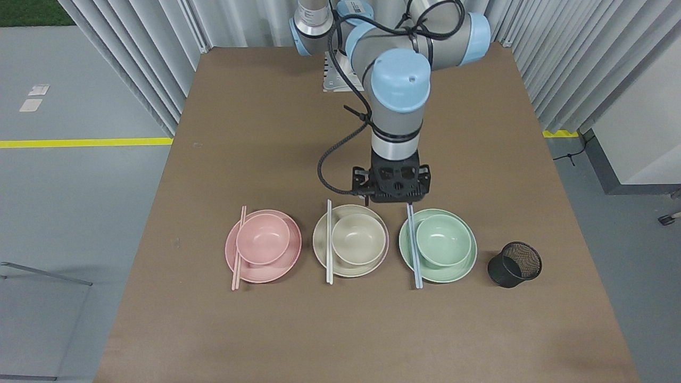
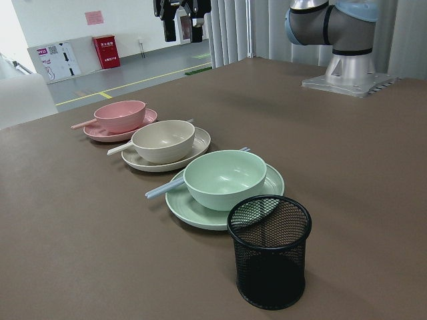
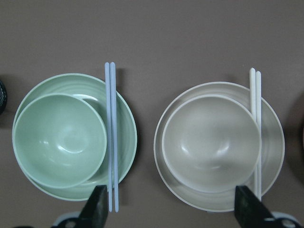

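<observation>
My gripper (image 1: 389, 201) hangs high above the table, just behind the beige and green settings, its two fingers apart and empty. Three settings stand in a row: a pink bowl (image 1: 262, 238) on a pink plate with pink chopsticks (image 1: 237, 261); a beige bowl (image 3: 211, 142) on a beige plate with white chopsticks (image 3: 257, 133); a green bowl (image 3: 59, 140) on a green plate with pale blue chopsticks (image 3: 113, 133). In the wrist view the open fingertips lie below the green and beige settings.
A black mesh cup (image 2: 269, 267) stands beside the green setting, at the row's right end in the front view. The brown table (image 1: 357, 332) is clear in front of and behind the row. The arm's base plate is at the back.
</observation>
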